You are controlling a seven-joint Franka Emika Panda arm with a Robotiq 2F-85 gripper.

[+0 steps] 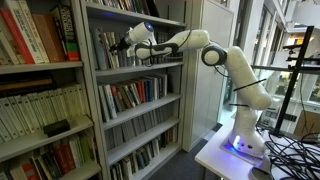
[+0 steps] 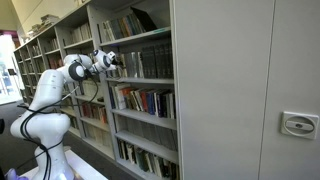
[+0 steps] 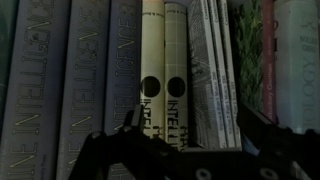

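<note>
My gripper (image 1: 122, 46) is up at a high shelf of the bookcase, in front of the upright books (image 1: 104, 48). In the wrist view its two dark fingers stand wide apart along the lower edge; the gripper is open. Between and beyond them are two cream books (image 3: 152, 70) with black dots on their spines, then several thin white volumes (image 3: 208, 70). Thick grey volumes (image 3: 85, 80) fill the left side. No book is seen gripped. From the other side, the gripper (image 2: 112, 64) shows small near the shelf front.
Lower shelves hold more rows of books (image 1: 133, 94). A tall white panel (image 2: 215, 90) closes off the bookcase's right side. The arm's base (image 1: 245, 140) stands on a white table (image 1: 222, 160), with loose black cables (image 1: 290, 155) beside it.
</note>
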